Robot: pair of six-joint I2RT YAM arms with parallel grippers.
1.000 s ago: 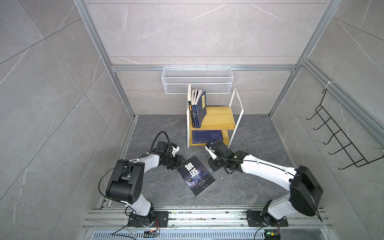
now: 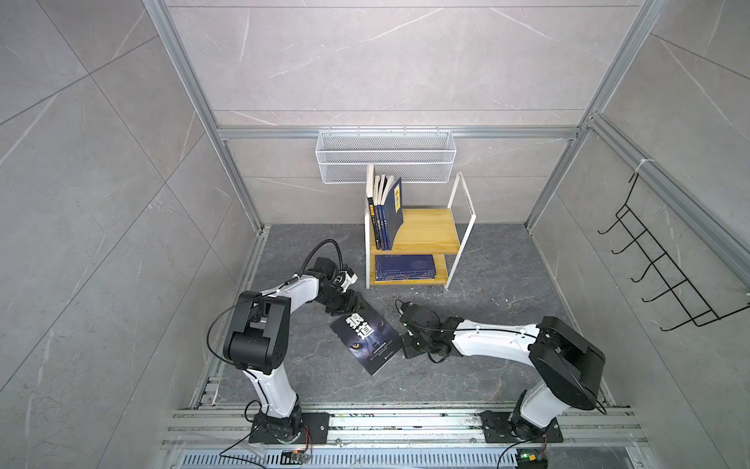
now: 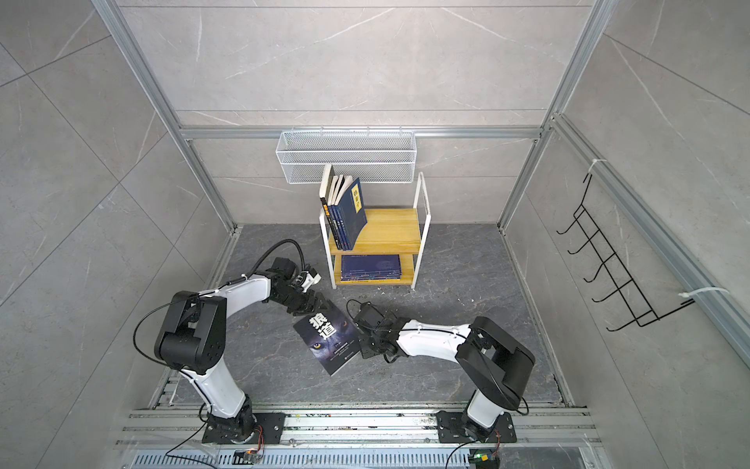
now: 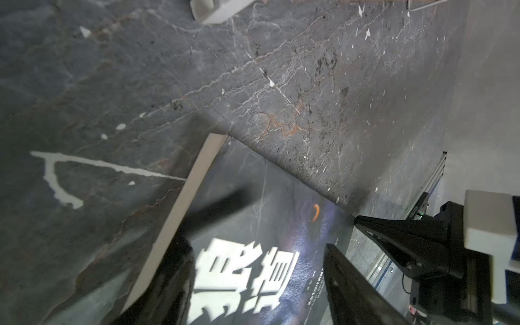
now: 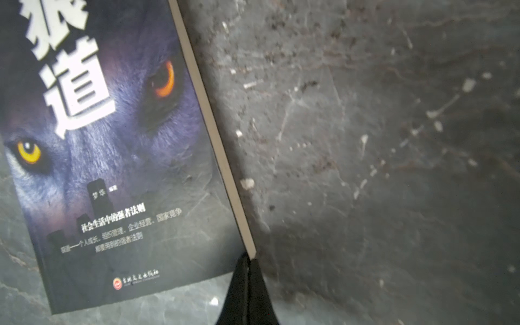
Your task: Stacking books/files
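A dark book with a wolf's eyes on its cover [image 2: 367, 339] lies flat on the floor, angled between both arms. My left gripper is over its upper end, fingers apart above the white title; whether they touch it is unclear. My right gripper is shut, its tips against the book's lower right corner, nothing seen between them.
A two-tier wooden shelf [image 2: 425, 226] stands behind, with upright books [image 2: 383, 211] at the top left and blue books [image 2: 404, 265] lying below. A wire basket [image 2: 384, 156] hangs on the back wall, a black hook rack [image 2: 660, 265] on the right wall.
The book has shifted toward the left. My right gripper came down to the book's side and moved leftward with it. My left gripper has moved slightly back, toward the rear.
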